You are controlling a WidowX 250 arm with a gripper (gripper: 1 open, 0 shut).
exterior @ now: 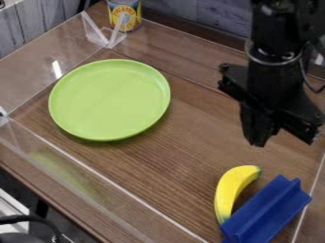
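The black gripper (261, 119) is raised over the right side of the wooden table, above and behind the banana; whether its fingers are apart or closed is hard to tell. A yellow banana (231, 192) lies at the lower right, beside a blue tray-like object (264, 214) in the bottom right corner. A green plate (108, 100) rests on the left half of the table.
A yellow can (124, 14) stands at the back left behind a clear plastic edge. Transparent barriers run along the left and front edges. The middle of the table between plate and banana is clear.
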